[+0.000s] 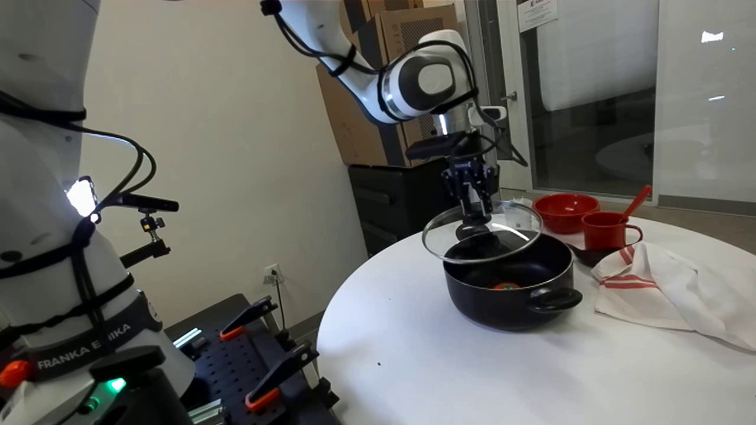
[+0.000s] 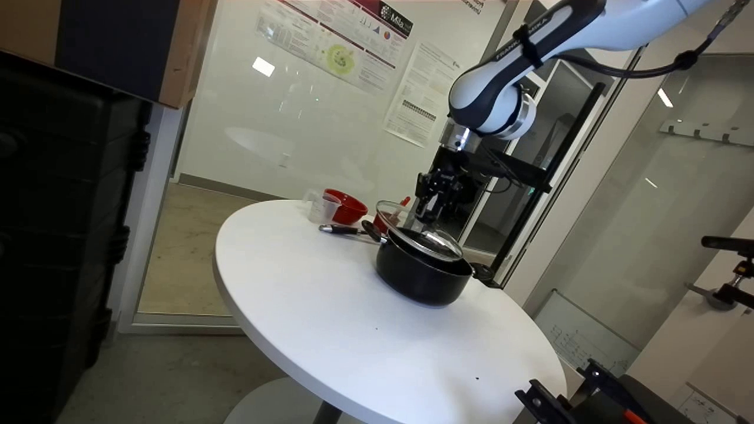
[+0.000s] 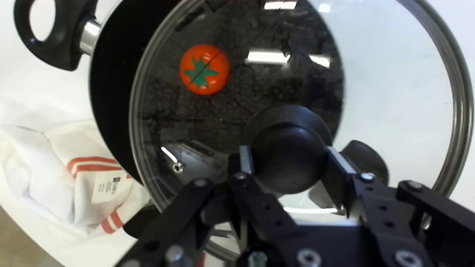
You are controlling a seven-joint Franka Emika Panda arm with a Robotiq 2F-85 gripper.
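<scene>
My gripper is shut on the round black knob (image 3: pixel 288 155) of a glass lid, with a finger on either side. The lid (image 1: pixel 521 244) is raised off the black pot (image 1: pixel 489 304), tilted and shifted to the left in exterior view 1, so part of the pot's mouth is uncovered. Through the glass, a red tomato with a green star-shaped top (image 3: pixel 205 69) shows inside the pot. In exterior view 2 the lid (image 2: pixel 424 244) hangs at a slant over the pot (image 2: pixel 420 279).
A white towel with red stripes (image 1: pixel 666 290) lies right of the pot. Behind are a red cup (image 1: pixel 603 232) with a red utensil, a red bowl (image 1: pixel 564 212) and a clear measuring cup (image 2: pixel 323 209). The table (image 1: pixel 397 340) is bare at the front and left.
</scene>
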